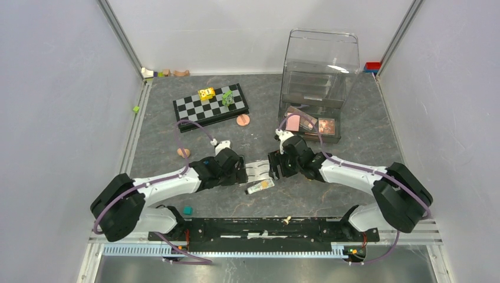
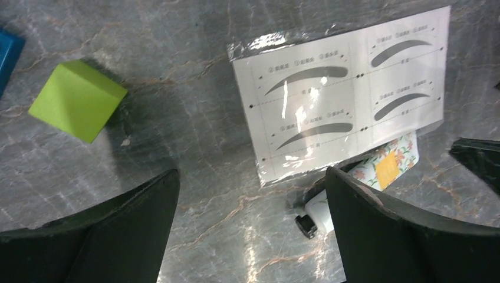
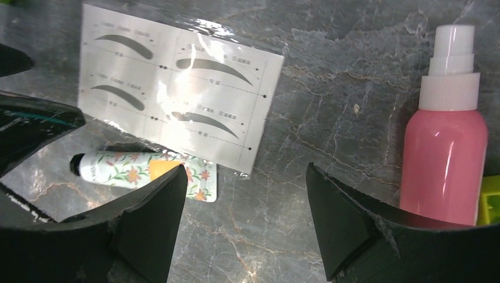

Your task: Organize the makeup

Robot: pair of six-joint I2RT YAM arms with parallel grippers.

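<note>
An eyebrow stencil sheet in clear plastic [image 1: 257, 168] [image 2: 342, 94] [image 3: 180, 88] lies flat between my grippers, overlapping a floral white tube [image 1: 259, 186] [image 2: 380, 171] [image 3: 132, 168] with a black cap. My left gripper is open over the table just short of the sheet. My right gripper is open beside the sheet's edge, with nothing held. A pink spray bottle [image 3: 443, 159] lies at the right in the right wrist view. The clear makeup organizer [image 1: 331, 134] stands back right with its lid raised and compacts [image 1: 326, 125] inside.
A checkered board [image 1: 188, 112] with yellow and green toys is at the back left. A pink disc [image 1: 243, 119] and a round beige item [image 1: 183, 152] lie nearby. A green cube [image 2: 76, 100] shows in the left wrist view. Right of the organizer is clear table.
</note>
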